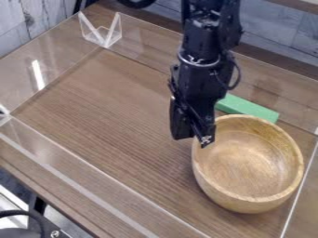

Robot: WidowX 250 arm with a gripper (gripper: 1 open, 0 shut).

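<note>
The black robot gripper (187, 125) points down over the wooden table (99, 112), its tip just at the upper left rim of a round wooden bowl (246, 172). It appears shut, with nothing visible between its fingers. Whether it touches the bowl cannot be told. A green block (248, 109) lies behind the bowl, partly hidden by the arm.
The left and middle of the table are clear. A clear bracket (102, 33) stands at the back left. Raised clear plastic walls edge the table at the back, and a dark cable (32, 218) shows at the lower left corner.
</note>
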